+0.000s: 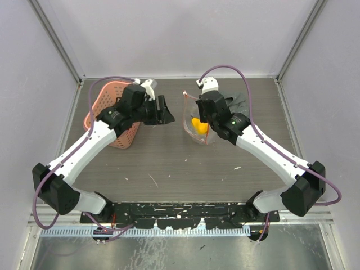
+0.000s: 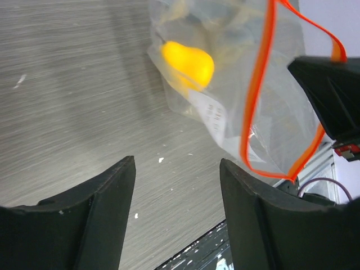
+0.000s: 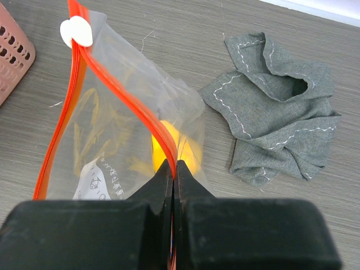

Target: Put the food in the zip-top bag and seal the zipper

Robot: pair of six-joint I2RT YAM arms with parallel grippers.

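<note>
The clear zip top bag point(image 3: 112, 140) with orange zipper holds a yellow food item point(image 2: 188, 63), lying low inside it. My right gripper is shut on the bag's orange zipper edge, holding the bag up at the right of centre in the top view point(image 1: 203, 112). My left gripper point(image 1: 162, 112) is open, a short way left of the bag, with nothing between its fingers; in the left wrist view its two fingers stand apart below the bag's mouth.
A pink basket point(image 1: 98, 104) stands at the left, partly under my left arm. A folded grey cloth point(image 3: 281, 112) lies right of the bag, partly behind my right arm in the top view. The table's near middle is clear.
</note>
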